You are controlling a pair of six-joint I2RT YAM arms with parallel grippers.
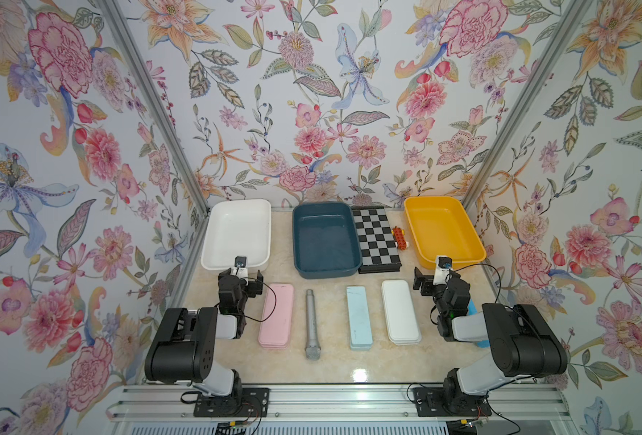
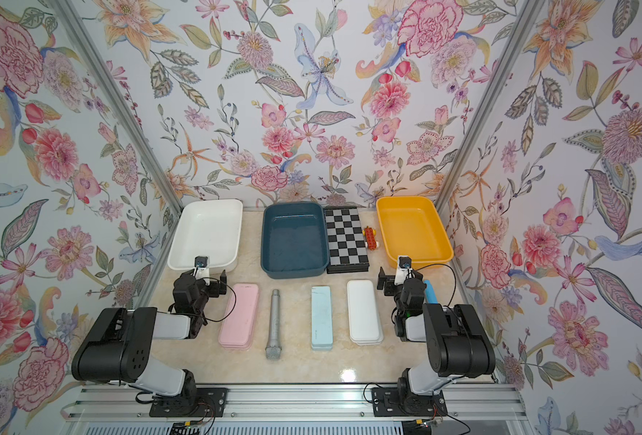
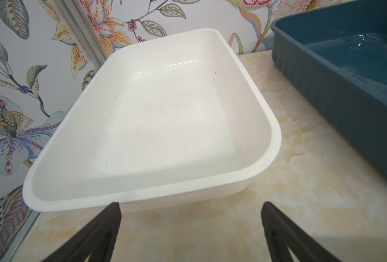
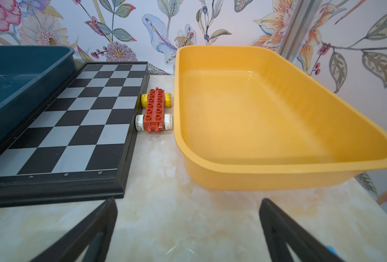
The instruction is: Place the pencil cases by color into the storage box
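A pink pencil case (image 1: 276,315), a light blue one (image 1: 359,317) and a white one (image 1: 401,311) lie flat on the table, roughly lengthwise to it. Behind them stand three empty boxes: white (image 3: 180,118), dark blue (image 1: 327,239) and yellow (image 4: 263,113). My left gripper is open in front of the white box, nothing between its fingers. Before the yellow box, my right gripper is open and empty too. A blue object (image 2: 430,292) lies beside the right arm, mostly hidden by it.
A grey microphone-shaped object (image 1: 311,324) lies between the pink and light blue cases. A black-and-white checkered board (image 4: 79,118) and a red toy car (image 4: 154,111) fill the space between the dark blue and yellow boxes. The table's front strip is clear.
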